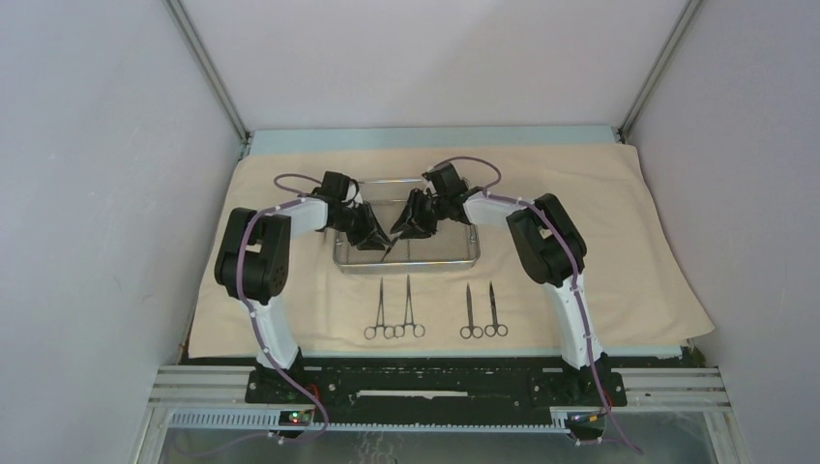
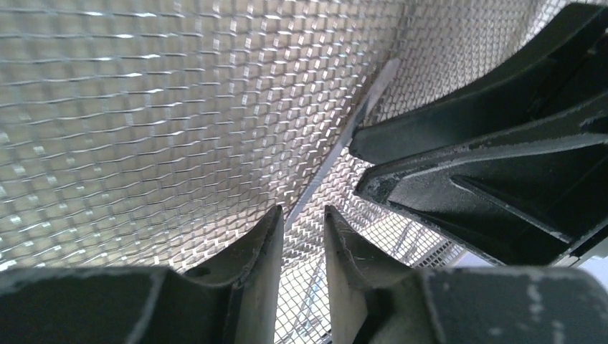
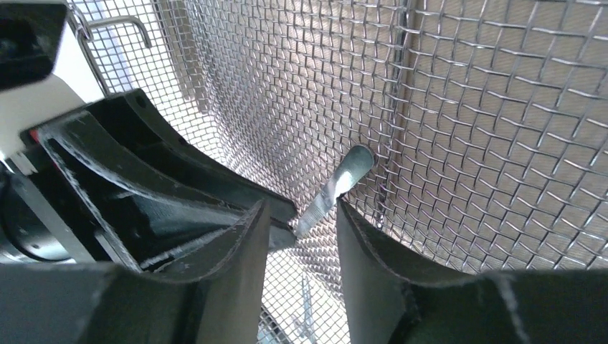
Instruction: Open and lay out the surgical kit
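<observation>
A thin grey metal instrument [image 2: 323, 168] lies slantwise in the wire mesh tray [image 1: 406, 266]. In the left wrist view my left gripper is open, its tips on either side of the instrument's lower end, with nothing gripped. My right gripper stands part open over the instrument's rounded end [image 3: 351, 168], which shows near its fingertips. Whether those fingers touch it, I cannot tell. Both grippers are close together inside the tray, and each appears in the other's wrist view. On the cloth in front lie two long clamps [image 1: 409, 304] and two scissors [image 1: 492, 309].
Beige cloth [image 1: 619, 242] covers the table, with a narrow bare strip at the back. The tray's front rim runs just in front of both grippers. Walls stand left, right and behind. My forearms come in over the cloth on both sides.
</observation>
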